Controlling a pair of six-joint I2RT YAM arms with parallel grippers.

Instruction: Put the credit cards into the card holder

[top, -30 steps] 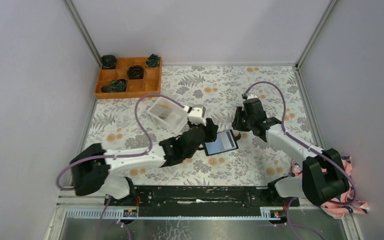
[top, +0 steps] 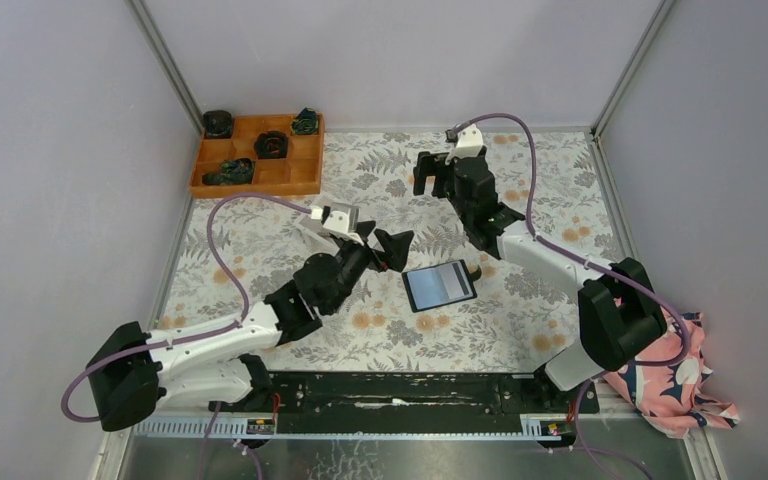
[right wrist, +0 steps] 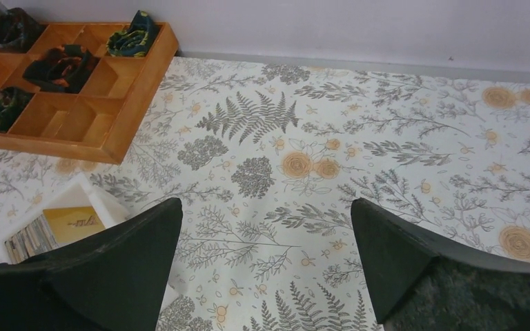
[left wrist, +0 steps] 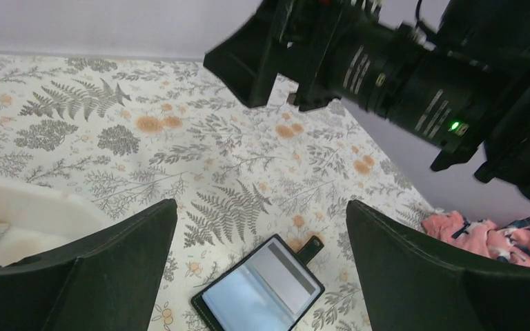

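The card holder (top: 440, 286), flat and dark-edged with a pale blue and grey face, lies on the patterned cloth; a dark tab (left wrist: 310, 249) sticks out from one side. Whether cards are inside it, I cannot tell. In the right wrist view a white box (right wrist: 95, 196) holds a yellowish card (right wrist: 74, 224) and a row of thin edges; the left arm largely covers this box from above. Left of the card holder, my left gripper (top: 384, 240) hangs open and empty. Farther back, my right gripper (top: 427, 190) is also open, with only bare cloth between its fingers.
A wooden tray (top: 305, 160) with compartments stands at the back left, dark rolled items in some of them. Pink patterned cloth (top: 675, 380) lies at the front right. The back right of the table is clear.
Both grippers have left the card holder's two sides and opened. The left one shifted left and slightly back, now higher up; the right one went back and left. The card holder stayed put.
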